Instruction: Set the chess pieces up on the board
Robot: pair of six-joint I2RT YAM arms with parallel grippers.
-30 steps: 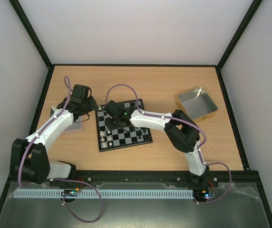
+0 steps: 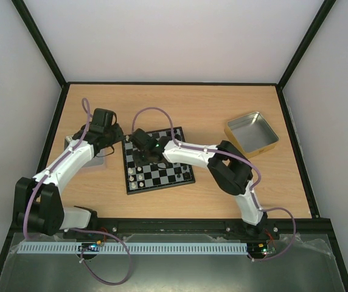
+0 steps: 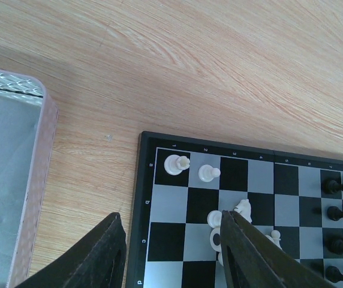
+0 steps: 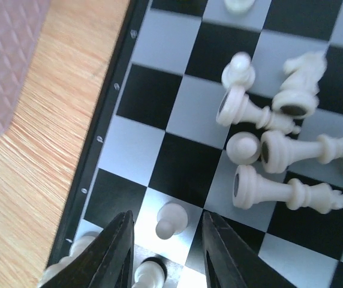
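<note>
The chess board [image 2: 162, 182] lies mid-table. My left gripper hangs above its left edge, open; below it white pieces stand, such as a pawn [image 3: 208, 173], and others lie in a cluster. Dark pieces stand in rows on the right side [image 3: 337, 245]. My right gripper is over the board, fingers apart around a white pawn [image 4: 171, 219]; whether they touch it I cannot tell. Several white pieces lie on their sides beside it, among them a queen [image 4: 288, 192].
A clear plastic bin [image 3: 39, 174] stands left of the board, partly under my left arm. An empty gold-rimmed tray [image 2: 252, 132] sits at the right. The table behind the board is clear.
My right gripper and arm have shifted slightly leftward over the board since a second ago. The left arm has stayed in place.
</note>
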